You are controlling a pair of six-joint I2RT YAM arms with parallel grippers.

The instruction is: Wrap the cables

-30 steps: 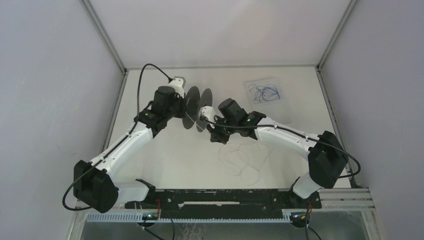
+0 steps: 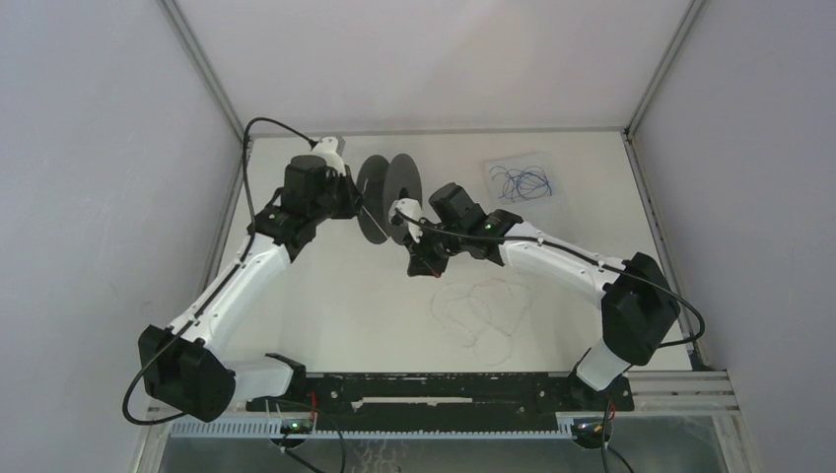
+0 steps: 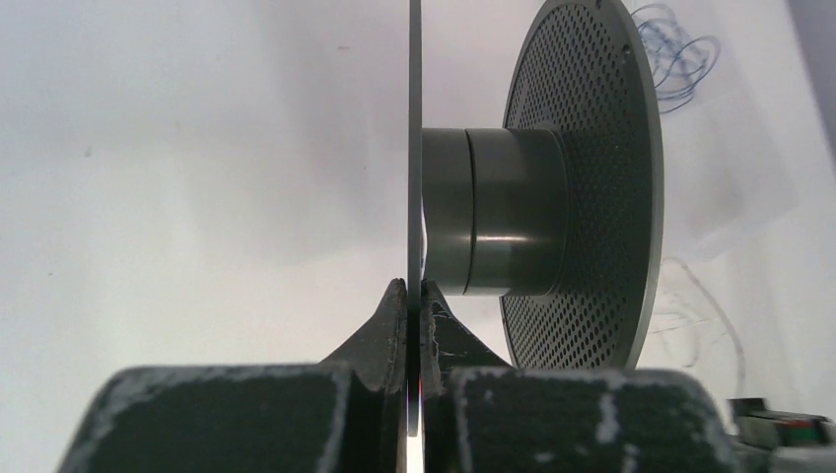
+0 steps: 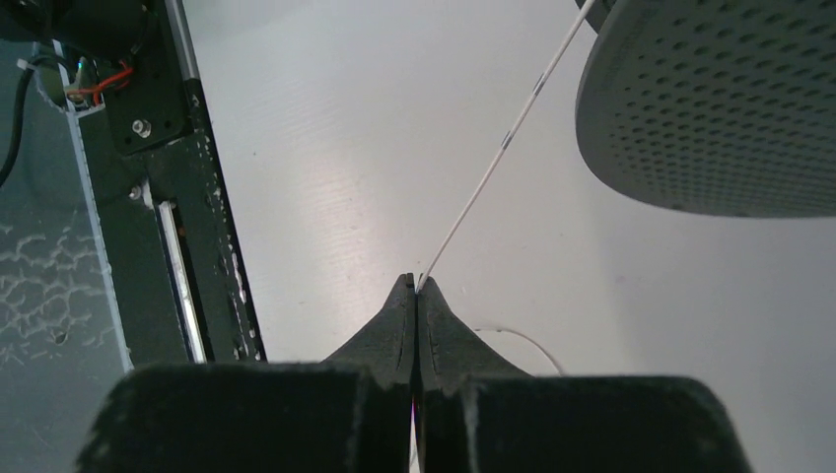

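A grey spool (image 2: pixel 402 182) with two perforated discs stands between my arms; its hub (image 3: pixel 522 212) shows bare in the left wrist view. My left gripper is shut on the near disc (image 3: pixel 415 118), seen edge-on between the fingertips. My right gripper is shut on a thin white cable (image 4: pixel 471 202), which runs taut and slanting up to the spool's side. In the top view the left gripper (image 2: pixel 353 200) sits at the spool's left disc, the right gripper (image 2: pixel 422 262) in front and to the right. Slack cable loops (image 2: pixel 483 313) lie on the table.
A blue cable coil (image 2: pixel 522 183) lies on a clear sheet at the back right. The dark rail (image 2: pixel 434 386) bounds the front of the table. The front left of the white tabletop is clear.
The left gripper has moved a little back and left, and the spool has shifted and turned with it. The right gripper has moved slightly, the cable still stretched between it and the spool.
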